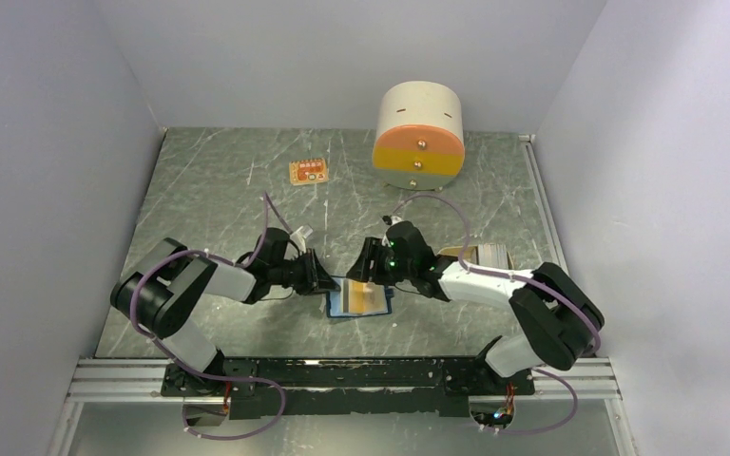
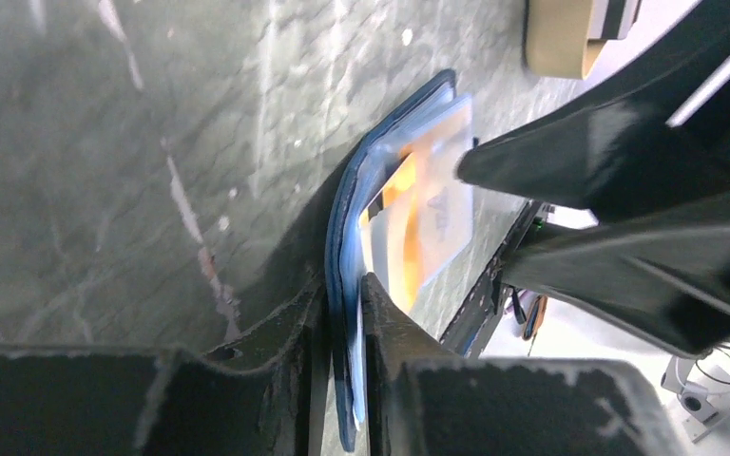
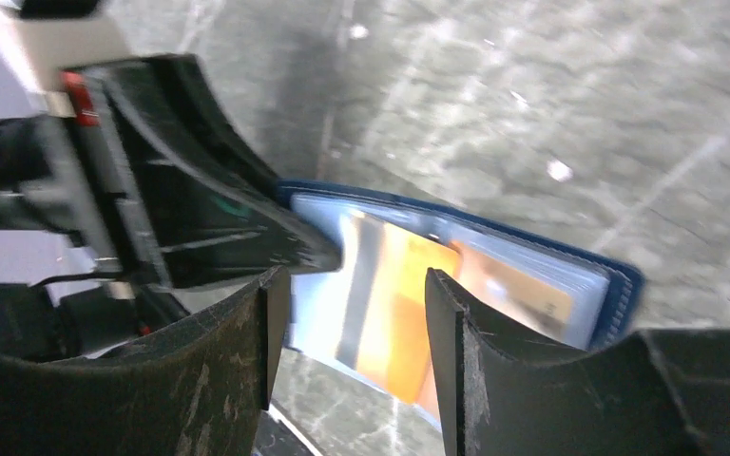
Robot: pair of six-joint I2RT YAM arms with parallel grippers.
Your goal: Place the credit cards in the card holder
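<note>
The blue card holder point(image 1: 366, 311) lies open on the table's front middle, a tan-and-orange card point(image 3: 390, 313) in its clear pockets. My left gripper point(image 1: 319, 282) is shut on the holder's left edge, seen upright between the fingers in the left wrist view. My right gripper point(image 1: 369, 266) hangs over the holder, part open, its fingertips above the card in the right wrist view, with the holder and card visible between them.
A box with more cards point(image 1: 489, 255) sits at the right, partly behind my right arm. A rounded drawer cabinet point(image 1: 418, 133) and a small orange board point(image 1: 308, 171) stand at the back. The back left is clear.
</note>
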